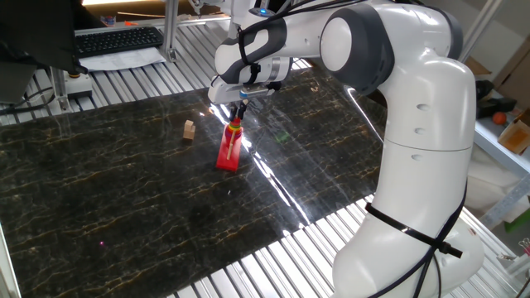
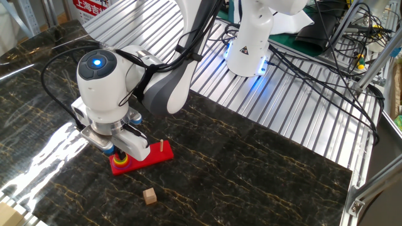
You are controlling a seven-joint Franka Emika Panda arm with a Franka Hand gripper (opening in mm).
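A red board (image 2: 151,158) lies flat on the dark marbled tabletop, with a thin wooden peg (image 2: 161,145) standing toward one end. At its other end are stacked rings (image 2: 120,161), red on top with yellow and purple beneath. My gripper (image 1: 239,116) points down right over those rings, its dark fingertips at the top of the stack. In exterior view 2 the hand hides most of the fingers. Whether they are closed on a ring or on a peg cannot be made out. From exterior view 1 the board (image 1: 228,157) runs toward the camera, its peg (image 1: 230,146) upright.
A small wooden block rests on the tabletop beside the board, apart from it; in exterior view 2 the block (image 2: 149,196) is in front. Much of the dark tabletop (image 1: 108,199) is bare. A keyboard (image 1: 118,40) lies beyond its edge.
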